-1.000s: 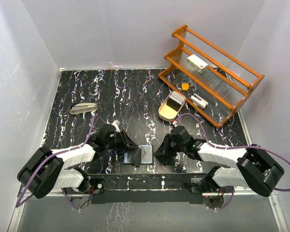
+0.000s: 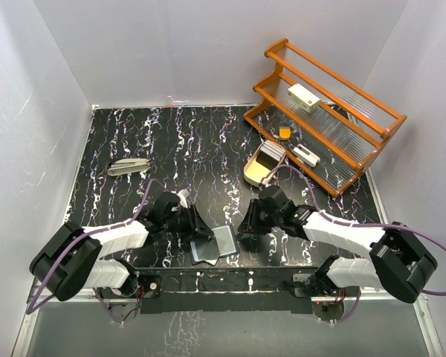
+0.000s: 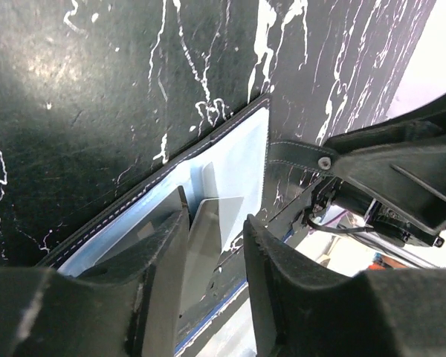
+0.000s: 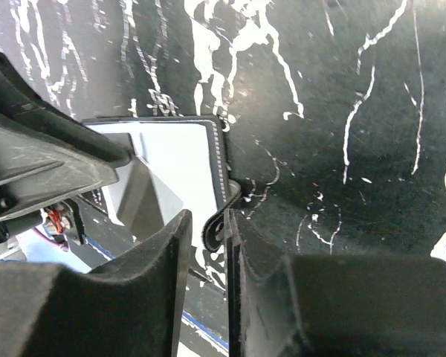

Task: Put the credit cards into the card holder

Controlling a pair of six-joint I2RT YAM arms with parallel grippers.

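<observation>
The open card holder (image 2: 224, 239) lies on the black marbled surface at the front middle, white lining showing and a dark card (image 4: 147, 201) lying slanted on it. My left gripper is low over the holder, fingers part open around the card area; whether it grips the card is unclear. My right gripper is at the holder's right edge, its fingers close together by a dark loop of the holder's border; I cannot tell whether they grip it.
A beige box (image 2: 256, 172) with slots sits behind, beside an angled wooden rack (image 2: 334, 139). A silver stapler-like object (image 2: 127, 167) lies back left. The middle back is clear.
Over the last second the holder and card have shifted and turned slightly under my left gripper. The right arm has shifted very slightly.
</observation>
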